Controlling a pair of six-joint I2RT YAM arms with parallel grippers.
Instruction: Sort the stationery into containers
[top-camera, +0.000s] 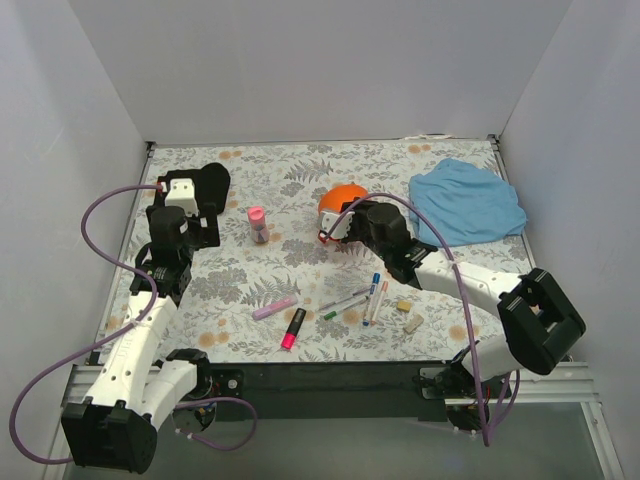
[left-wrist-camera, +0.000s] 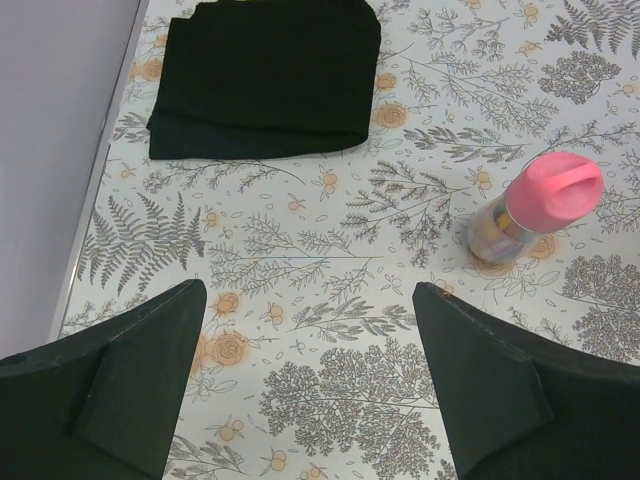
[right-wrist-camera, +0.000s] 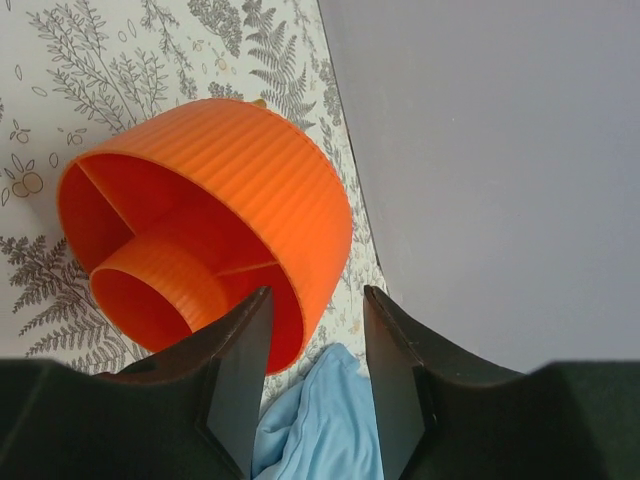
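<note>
An orange ribbed container (right-wrist-camera: 290, 200) with an inner round cup lies tipped on its side, opening toward my right gripper, whose fingers stand slightly apart at its rim; whether they grip it is unclear. In the top view, pens (top-camera: 375, 292), a black-and-pink highlighter (top-camera: 294, 328), a pink pen (top-camera: 274, 307) and small blocks (top-camera: 404, 305) lie on the front half of the table. A clear pink-lidded cylinder (left-wrist-camera: 555, 193) stands back left. My left gripper hangs open and empty beside it, over bare patterned mat.
A folded black cloth (left-wrist-camera: 260, 80) lies at the back left, a blue cloth (top-camera: 465, 200) at the back right. Grey walls edge the table. The middle of the table is fairly clear.
</note>
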